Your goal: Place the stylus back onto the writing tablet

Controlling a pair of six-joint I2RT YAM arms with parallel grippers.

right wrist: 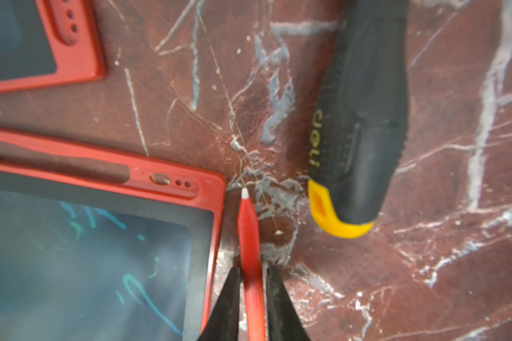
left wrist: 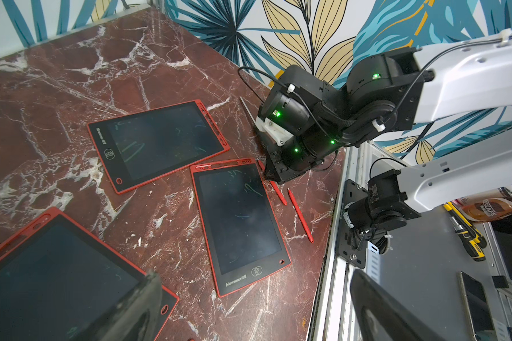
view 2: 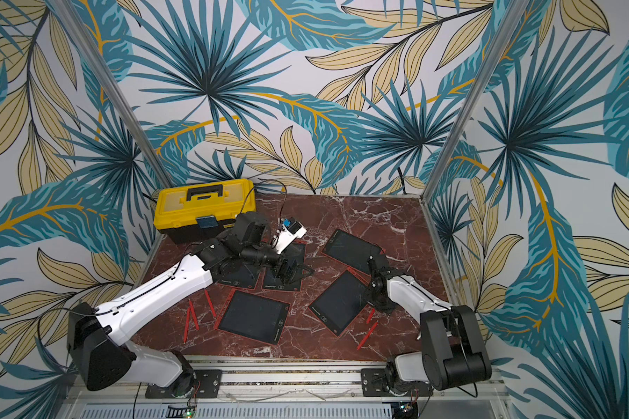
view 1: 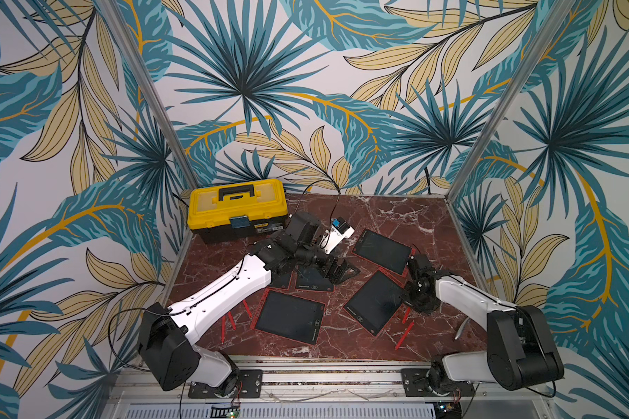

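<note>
In the right wrist view a red stylus (right wrist: 248, 233) with a pale tip runs between the fingers of my right gripper, which is shut on it close to the table. Right beside it, on the left, lies a red-framed writing tablet (right wrist: 125, 250); its top edge has an empty slot (right wrist: 62, 162). A second red stylus (left wrist: 300, 216) lies apart from the gripper on the marble. My left gripper hangs open over the tablets, nothing between its wide-spread fingers (left wrist: 133, 312).
A black screwdriver handle with a yellow end (right wrist: 358, 125) lies right of the held stylus. Other tablets (view 1: 290, 316) and several red styluses (view 1: 223, 328) lie at the left. A yellow toolbox (view 1: 237, 202) fills the back left corner. The back right of the table has a tablet on it.
</note>
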